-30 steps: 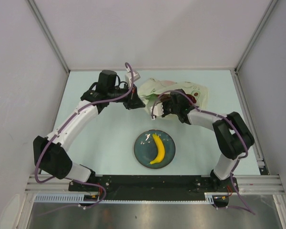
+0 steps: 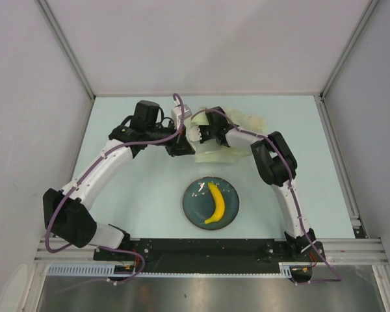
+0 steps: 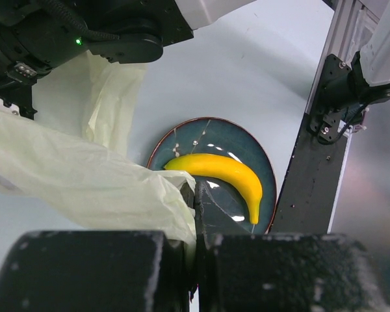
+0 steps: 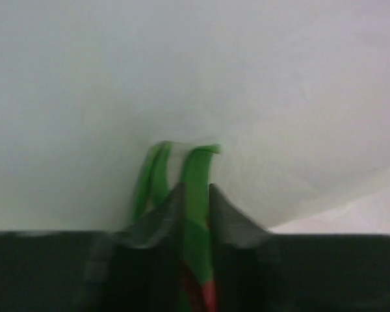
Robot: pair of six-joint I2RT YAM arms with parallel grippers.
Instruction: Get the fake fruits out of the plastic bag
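Observation:
The pale yellow plastic bag (image 2: 224,156) lies at the back middle of the table. My left gripper is shut on the bag's edge; pale film runs away from its fingers to the right. My right gripper reaches into the bag, pale film all round its view. Between its slightly parted fingers shows a green leafy thing (image 4: 198,172) with red below it; whether it is gripped is unclear in the blur. A yellow banana (image 2: 218,201) rests on the dark teal plate (image 2: 194,207) in front of the bag.
The white table (image 2: 140,201) is bare to the left of the plate and at its right. My right forearm crosses over the bag's right part and hides some of it. The black table rail runs along the front edge.
My right arm has moved left and inward over the bag, towards the left gripper. The bag's right part has shifted left and red fruit seen there is now hidden. Plate and banana have stayed put.

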